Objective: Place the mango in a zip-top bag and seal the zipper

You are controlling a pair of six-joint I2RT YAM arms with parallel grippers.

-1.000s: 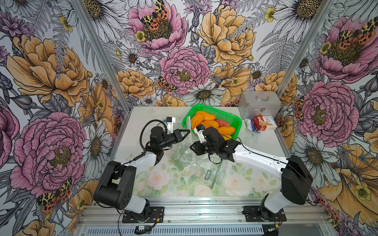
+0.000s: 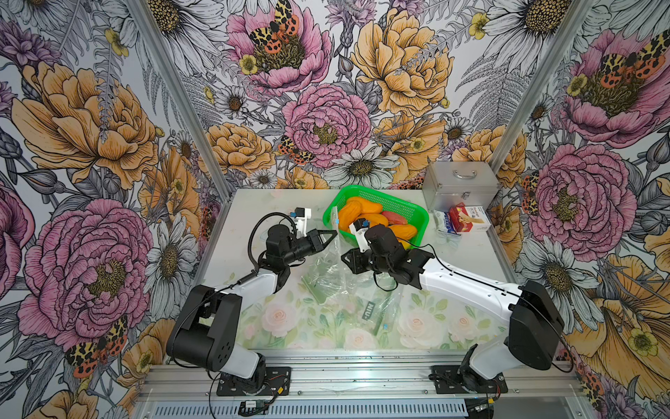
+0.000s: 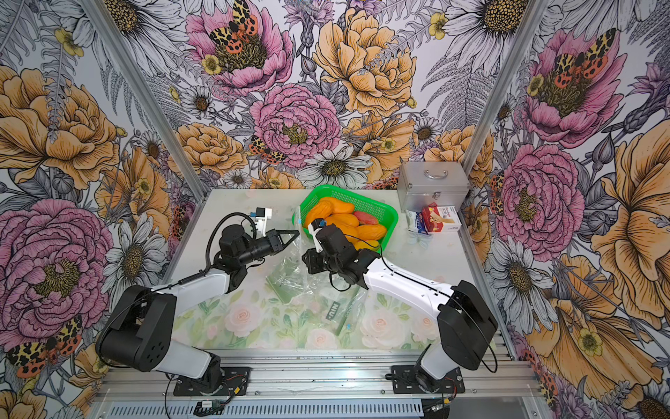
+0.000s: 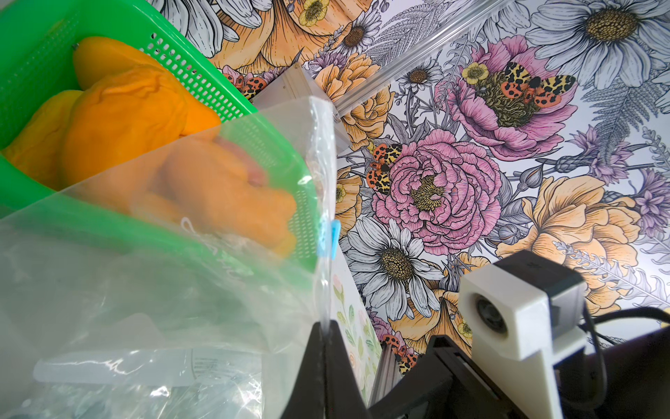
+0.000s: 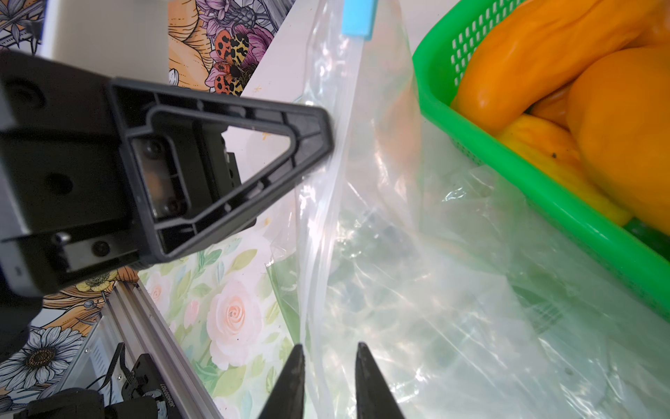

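A clear zip top bag [image 4: 279, 279] hangs upright by its top edge, with my left gripper [image 2: 333, 236] shut on that thin edge. Its blue slider [image 5: 358, 17] sits beyond the left fingers in the right wrist view. My right gripper is open, and the bag's zip strip [image 5: 314, 300] runs down between its fingertips, apparently not pinched. Several orange mangoes [image 4: 125, 125] lie in the green basket [image 2: 401, 202] behind the bag. No mango shows inside the bag, though my right arm covers part of it in the top views.
Another clear plastic bag with a dark label [image 2: 368, 310] appears flat on the table near the front. A metal case [image 2: 460, 183] and a red-and-white box [image 2: 469, 218] stand at the back right. Left front table is clear.
My right gripper has shifted slightly right and towards the basket over the last second. My left arm and the bag's held edge have stayed put.
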